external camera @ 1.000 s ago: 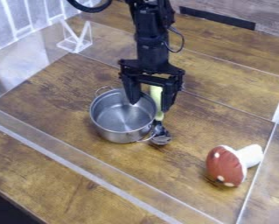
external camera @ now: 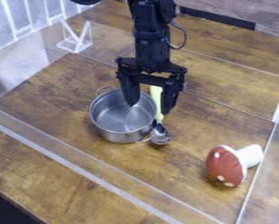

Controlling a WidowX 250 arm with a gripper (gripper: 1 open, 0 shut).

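Observation:
My black gripper (external camera: pixel 149 91) hangs in the upper middle with its two fingers spread open, over the back part of a steel pot (external camera: pixel 110 121) with wire handles. Just right of the pot, a spoon's pale yellow-green handle (external camera: pixel 158 111) lies partly behind my right finger, and its shiny metal bowl (external camera: pixel 160 136) sits beside the pot's right handle. Both of these are parts of one spoon, its handle and its bowl.
A red and white mushroom-like object (external camera: pixel 229 164) lies at the front right. A white frame-like piece (external camera: pixel 76 37) stands at the back left. The wooden table (external camera: pixel 59 175) is clear at the front left and back right.
Over the last second my gripper moved up slightly. The objects on the table look much the same.

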